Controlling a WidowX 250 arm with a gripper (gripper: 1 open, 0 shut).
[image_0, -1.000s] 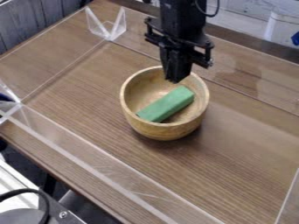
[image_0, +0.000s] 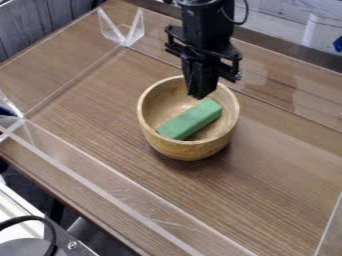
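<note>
A round wooden bowl (image_0: 189, 144) rests near the middle of the table, with a green oblong block (image_0: 189, 121) lying inside it. My black gripper (image_0: 201, 92) points down from the top of the view, its tip above the back part of the bowl, beyond the block. The fingertips look close together and appear shut, with nothing visible between them.
The wooden table (image_0: 87, 120) is clear to the left, right and front of the bowl. Clear plastic pieces sit at the upper left and left edge. A white machine part with a black cable (image_0: 51, 240) is at the lower left corner, and a pale wall is at upper right.
The gripper has shifted very slightly over the back of the bowl. The bowl and block look unchanged.
</note>
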